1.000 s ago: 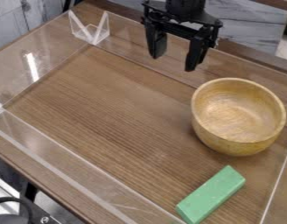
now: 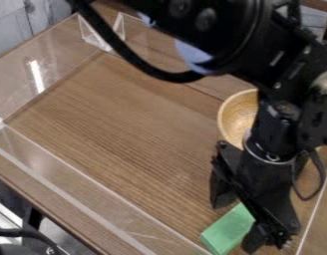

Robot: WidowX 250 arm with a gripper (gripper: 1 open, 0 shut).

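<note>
My black gripper (image 2: 253, 204) is low at the lower right, open, with its fingers around or just over a green block (image 2: 227, 232) on the wooden surface near the front edge. The block's upper part is hidden behind the fingers. Whether they touch it I cannot tell. A tan bowl (image 2: 235, 111) sits behind the gripper, mostly hidden by the arm.
The wooden surface (image 2: 113, 129) is clear at the left and middle. Clear walls edge it at the left and front. A clear plastic piece (image 2: 103, 30) stands at the back left.
The arm has swung down from the back toward the front right. My gripper is now at the green block and the arm covers much of the bowl.
</note>
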